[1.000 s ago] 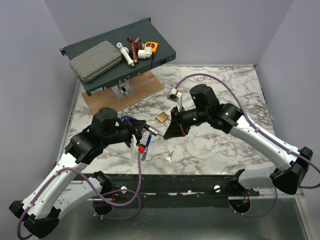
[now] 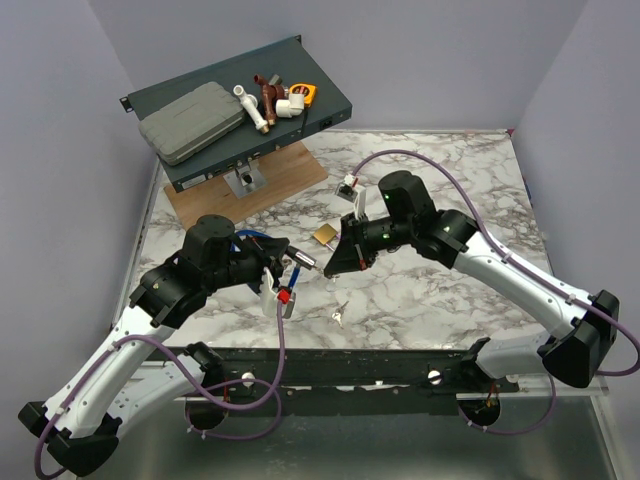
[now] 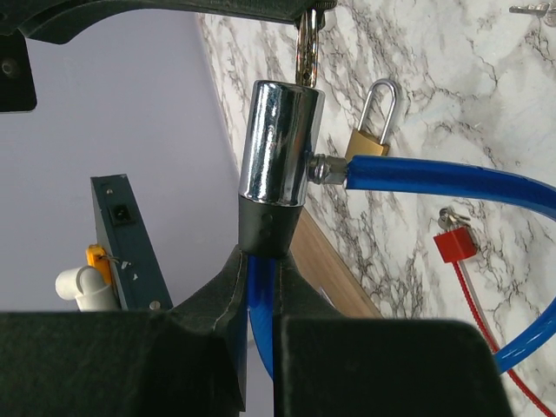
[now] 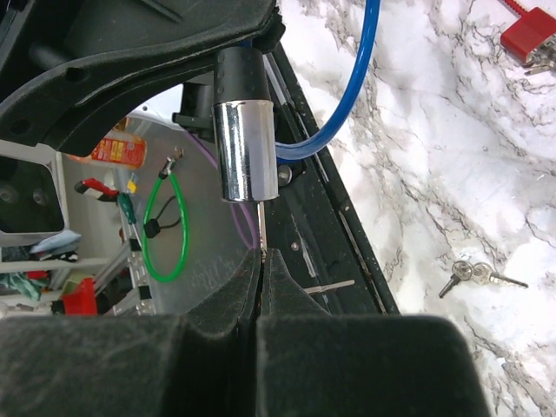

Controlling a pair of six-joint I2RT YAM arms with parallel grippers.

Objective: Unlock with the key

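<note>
My left gripper is shut on the blue cable lock, holding it at the black collar below its chrome cylinder (image 3: 281, 143). In the right wrist view the cylinder (image 4: 246, 152) points its end face toward my right gripper. That gripper is shut on a thin key (image 4: 261, 224), whose blade reaches up to the end face. The notched key blade (image 3: 307, 48) also shows in the left wrist view, meeting the cylinder's end. How deep it sits inside is hidden. From above, the cylinder (image 2: 301, 258) lies between both grippers, over the marble table.
A brass padlock (image 3: 368, 144) and a red padlock (image 3: 456, 245) lie on the marble. Loose keys (image 4: 480, 273) rest near the table's dark front edge (image 4: 347, 226). A raised shelf (image 2: 315, 85) with a grey case stands at the back left. The table's right side is clear.
My right gripper has shifted very slightly left, toward the cylinder. The left arm and the lock look unmoved.
</note>
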